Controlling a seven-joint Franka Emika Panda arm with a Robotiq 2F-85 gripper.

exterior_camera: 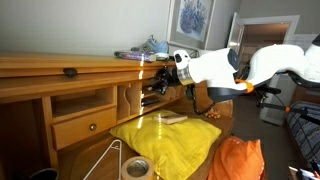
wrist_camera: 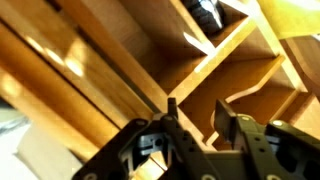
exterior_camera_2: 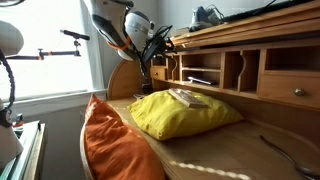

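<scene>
My gripper has its fingers apart, with nothing visible between them in the wrist view. In exterior view 1 the dark gripper (exterior_camera: 160,80) is in front of the desk hutch's cubbyholes, just below its top shelf. The second exterior view shows the gripper (exterior_camera_2: 156,46) near the far end of the hutch, above the yellow cushion (exterior_camera_2: 185,118). Wooden dividers (wrist_camera: 218,56) and curved cubby edges fill the wrist view beyond the fingers. A pale flat object (exterior_camera_2: 186,97) lies on the cushion.
An orange cushion (exterior_camera: 236,160) lies at the desk's front. A roll of tape (exterior_camera: 137,168) and a white wire-like item (exterior_camera: 104,158) rest on the desktop. Several items, including a blue-grey one (exterior_camera: 133,55), lie on the hutch's top shelf (exterior_camera: 60,66).
</scene>
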